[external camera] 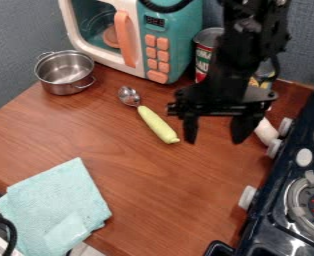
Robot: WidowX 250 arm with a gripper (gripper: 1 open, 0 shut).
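Observation:
My black gripper (215, 128) hangs over the right part of the wooden counter, open, fingers pointing down, right of a metal spoon with a yellow handle. A metal spoon (128, 95) with a yellow handle lies left of the gripper. A white object (265, 133) lies behind the gripper near the stove; its full shape is hidden. A red-labelled can (205, 52) stands behind my arm, largely covered by it.
A toy microwave (102, 25) stands at the back, a steel pot (65, 74) at back left, a teal cloth (53, 208) at front left, a black stove (293, 210) along the right. The middle of the counter is clear.

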